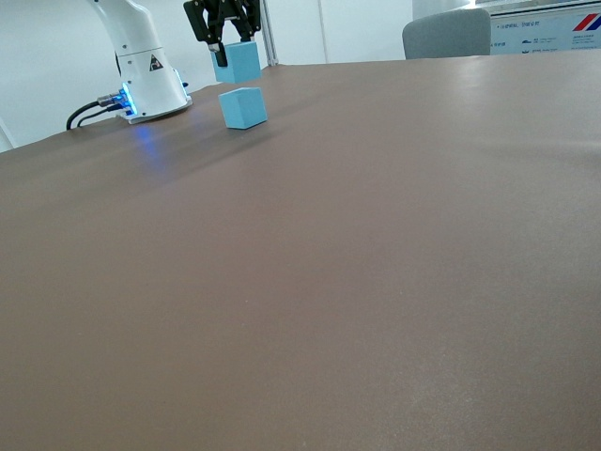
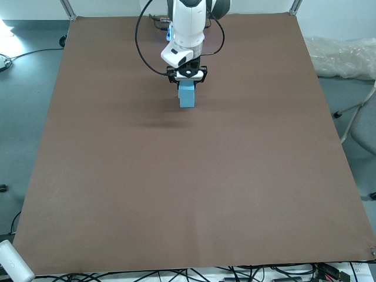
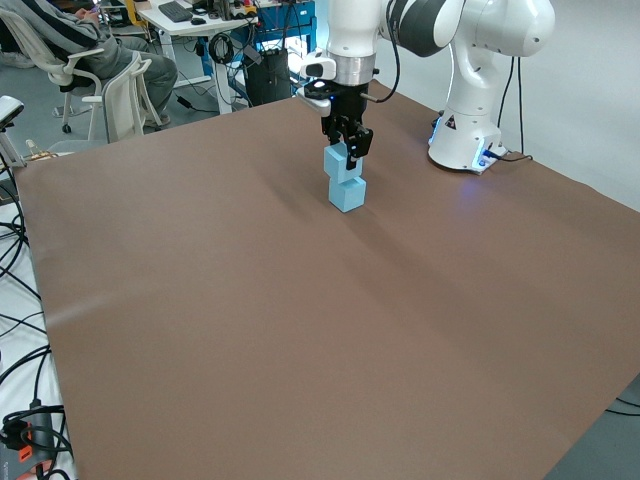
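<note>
Two light blue cubes are in view. The lower cube [image 1: 243,108] rests on the brown table [image 2: 194,176]. My black gripper [image 1: 235,45] is shut on the upper cube [image 1: 237,63], holding it just over the lower one; in the top view a gap shows between them. In the right view the upper cube [image 3: 337,168] appears directly above the lower cube [image 3: 347,194], under the gripper [image 3: 346,150]. In the left view the two cubes [image 2: 187,97] overlap below the wrist.
The rest of the tabletop is clear. The robot base [image 3: 463,140] stands at the table's edge. A grey chair [image 1: 446,36] is beyond the table, and cables [image 2: 247,276] run along its near side.
</note>
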